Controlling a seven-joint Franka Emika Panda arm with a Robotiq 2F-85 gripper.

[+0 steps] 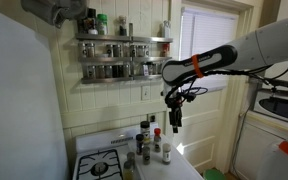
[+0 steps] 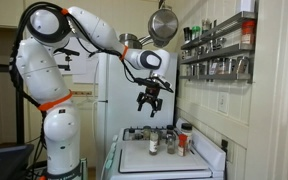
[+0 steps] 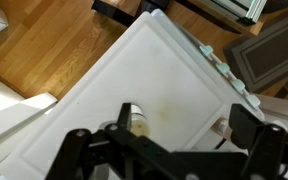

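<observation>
My gripper hangs open above the white counter, with nothing held. In the wrist view the dark fingers stand wide apart over the bare white surface. A small white-labelled bottle stands upright below the gripper and clear of it. From above, the same bottle shows close by the left finger, partly hidden. Several jars and bottles stand together behind it, among them a red-labelled bottle and a dark-lidded jar.
A gas stove adjoins the counter on the left in exterior view 1. Wall shelves hold several spice jars, and pans hang overhead. Much of the counter's near part is clear.
</observation>
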